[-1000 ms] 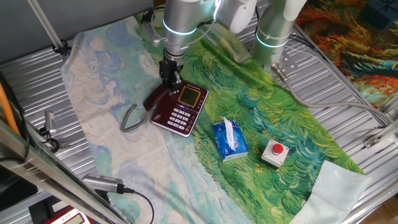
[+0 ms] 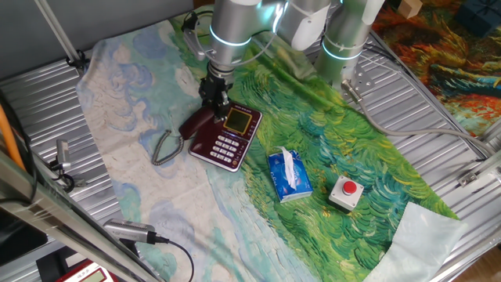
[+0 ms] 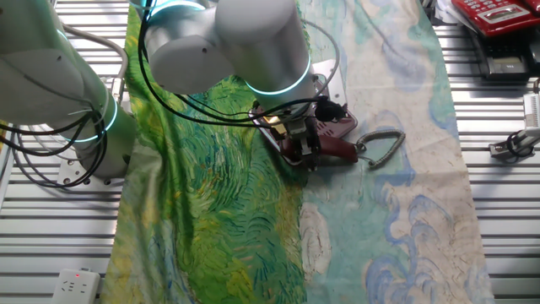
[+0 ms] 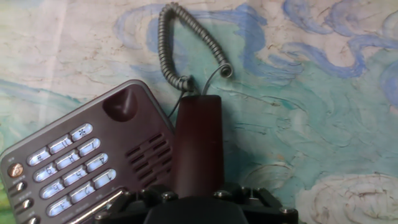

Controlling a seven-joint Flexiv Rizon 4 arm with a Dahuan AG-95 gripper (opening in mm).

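Observation:
A dark red telephone base (image 2: pixel 227 139) with a square display and white keys lies on the patterned cloth. Its handset (image 2: pixel 197 124) is out of the cradle hollow seen in the wrist view and lies along the side of the base. My gripper (image 2: pixel 214 98) comes down from above at the far end of the handset. In the wrist view the handset (image 4: pixel 199 140) runs up from between my fingers, which close in on both its sides. The fingertips themselves are hidden. A coiled grey cord (image 4: pixel 186 37) trails from the handset's free end.
A blue tissue pack (image 2: pixel 290 178) and a red-button box (image 2: pixel 345 193) stand on the green cloth. A pale sheet (image 2: pixel 419 243) lies at the front right. Near the left edge is a small camera with a cable (image 2: pixel 129 232). Cloth left of the phone is otherwise clear.
The handset and my gripper have shifted slightly away from the base, to the left in exterior view 1. The upper arm has tilted a little. The base has barely moved.

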